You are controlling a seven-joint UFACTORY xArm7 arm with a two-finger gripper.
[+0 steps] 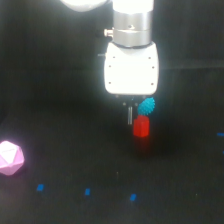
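Observation:
My gripper (128,113) points down from the white hand at the upper middle, its thin dark fingers hard to make out against the black surface. Whether they are apart or together does not show clearly. Just right of the fingertips is a small red block (141,127), apparently close to them. Behind the fingers, a bright blue rounded piece (147,106) shows below the hand's right corner, above the red block in the view. I cannot tell whether either piece touches a finger.
A pink faceted ball (10,158) rests at the left edge. Small blue marks (87,191) dot the dark surface in front, and another blue mark (220,134) lies at the right edge. The front and right areas look clear.

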